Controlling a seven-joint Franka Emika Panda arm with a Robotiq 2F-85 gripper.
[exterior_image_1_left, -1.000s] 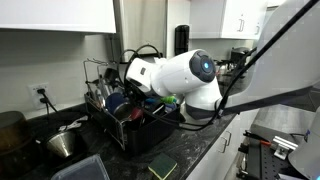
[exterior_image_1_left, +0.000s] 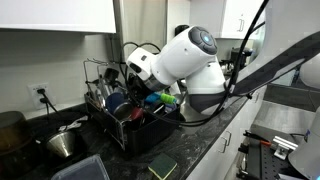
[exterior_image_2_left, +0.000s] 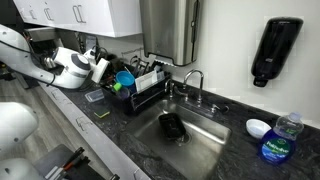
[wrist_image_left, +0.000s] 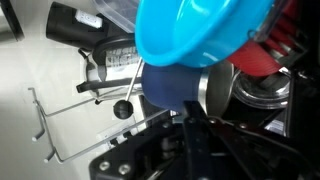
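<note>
Above the dish rack (exterior_image_1_left: 150, 132), my gripper (exterior_image_1_left: 133, 74) is tipped toward the dishes at its left end. In the wrist view its dark fingers (wrist_image_left: 195, 128) are together at the lower middle, and no held object shows between them. Close ahead of them is a dark blue cup (wrist_image_left: 172, 84) with a metallic rim. A bright blue bowl (wrist_image_left: 190, 28) fills the top of that view, with a red dish (wrist_image_left: 256, 60) to its right. From the other side, the blue bowl (exterior_image_2_left: 125, 78) shows in the rack.
A metal pot (exterior_image_1_left: 62, 144), a grey tray (exterior_image_1_left: 86, 170) and a sponge (exterior_image_1_left: 162, 166) lie on the counter near the rack. Beyond it are the sink (exterior_image_2_left: 195, 150), the faucet (exterior_image_2_left: 193, 80), a white bowl (exterior_image_2_left: 258, 128) and a blue soap bottle (exterior_image_2_left: 282, 140).
The arm's white links have swung and now sit higher in exterior view 1. The gripper end stays near the same spot over the rack, and the dishes there look unmoved.
</note>
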